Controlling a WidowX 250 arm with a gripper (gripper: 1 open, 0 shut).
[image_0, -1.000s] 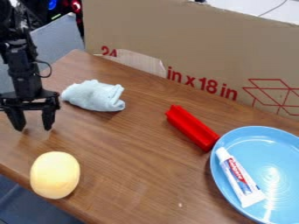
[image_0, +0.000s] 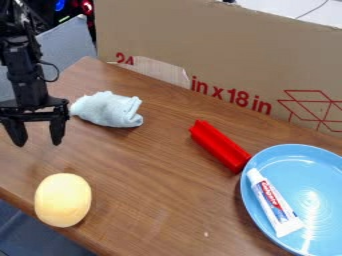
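Note:
My black gripper (image_0: 36, 129) hangs at the left side of the wooden table, open, with nothing between its fingers. Just right of it lies a crumpled pale blue cloth (image_0: 107, 108). A round pale yellow object (image_0: 63, 200) sits at the near edge below the gripper. A red cylindrical thing (image_0: 218, 145) lies right of centre. At the right a blue plate (image_0: 323, 200) holds a white toothpaste tube (image_0: 273, 201).
A large cardboard box (image_0: 227, 60) stands along the back of the table (image_0: 160, 180). The middle of the tabletop is clear.
My gripper has shifted very slightly since a second ago. The objects on the table have not moved.

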